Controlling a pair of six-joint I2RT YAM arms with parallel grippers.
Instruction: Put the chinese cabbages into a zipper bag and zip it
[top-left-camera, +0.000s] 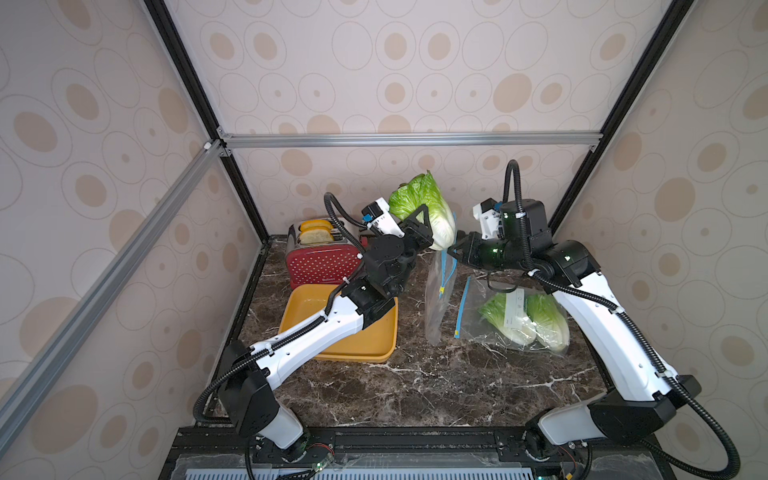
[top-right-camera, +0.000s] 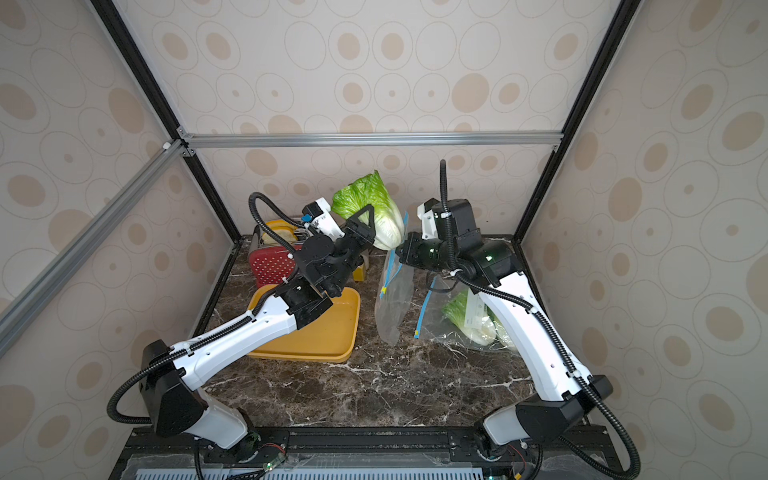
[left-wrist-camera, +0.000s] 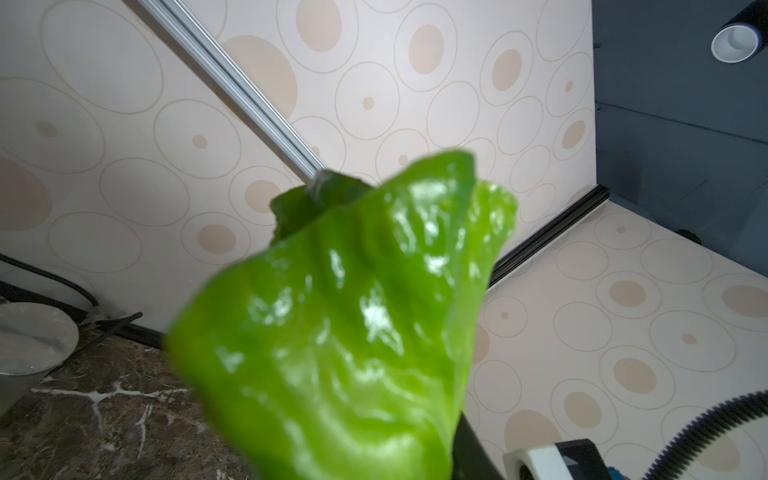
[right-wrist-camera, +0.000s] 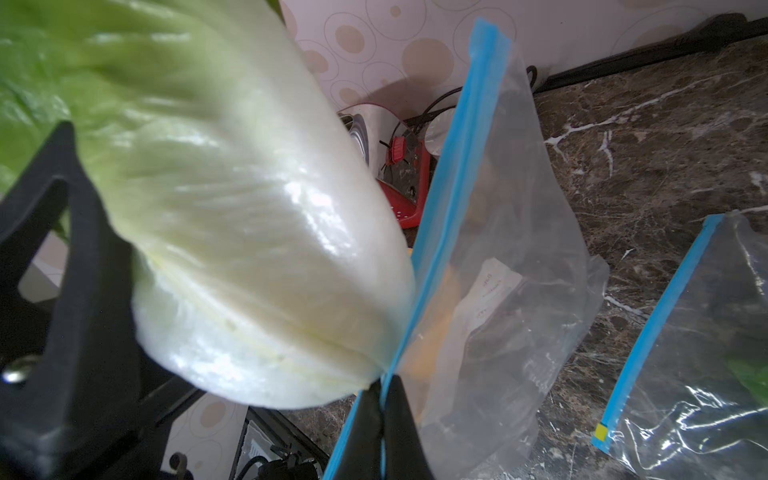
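A Chinese cabbage (top-left-camera: 428, 196) hangs in the air with its leafy end up and its white base towards the right gripper. My left gripper (top-left-camera: 420, 225) is shut around it; in the left wrist view, leaves (left-wrist-camera: 344, 336) hide most of the fingers. My right gripper pinches the blue zip edge of an upright clear bag (right-wrist-camera: 512, 336), which dangles below. The cabbage's white base (right-wrist-camera: 280, 264) is right at the bag's mouth edge. I cannot tell whether any of it is inside. Another bag (top-left-camera: 480, 324) lies on the counter, with cabbages (top-left-camera: 512, 324) in it.
The yellow tray (top-left-camera: 376, 348) on the left is partly covered by the left arm. Behind it stands a red dotted toaster with yellow-edged slices of bread sticking out of its top. The marble counter is bare at the front.
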